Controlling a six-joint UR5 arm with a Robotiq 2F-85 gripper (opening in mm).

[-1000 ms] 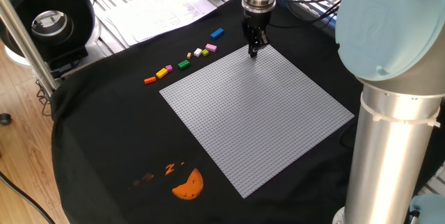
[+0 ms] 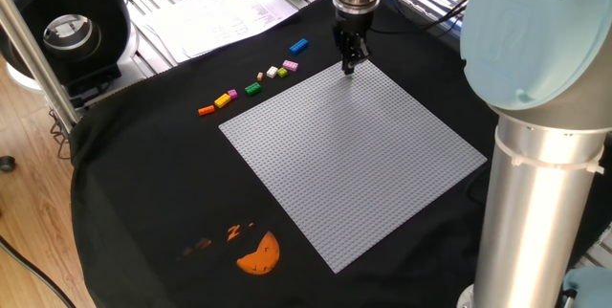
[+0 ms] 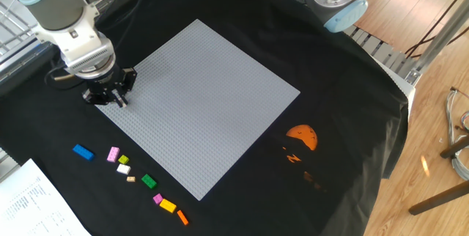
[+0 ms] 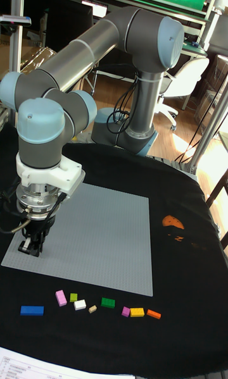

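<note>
My gripper (image 2: 351,67) points down over a corner of the grey studded baseplate (image 2: 354,165). In exterior view 2 the black gripper (image 3: 119,102) hangs at the plate's left corner; something pale shows by its tips. Whether that is a small brick or part of the fingers cannot be told, nor how far apart the fingers are. Along the plate's near edge in exterior view 3 lie a blue brick (image 4: 31,310), a pink brick (image 4: 61,298), a lime brick (image 4: 73,297), a white brick (image 4: 80,305), a green brick (image 4: 107,304) and a yellow brick (image 4: 137,312).
A tan brick (image 4: 92,309), a purple brick (image 4: 125,311) and an orange brick (image 4: 154,314) share that row. Papers (image 2: 215,11) lie beyond the bricks. An orange print (image 2: 259,253) marks the black cloth. The plate's visible surface is bare.
Almost nothing differs; the gripper stays over the same corner, with at most a very slight shift. The bricks have not moved.
</note>
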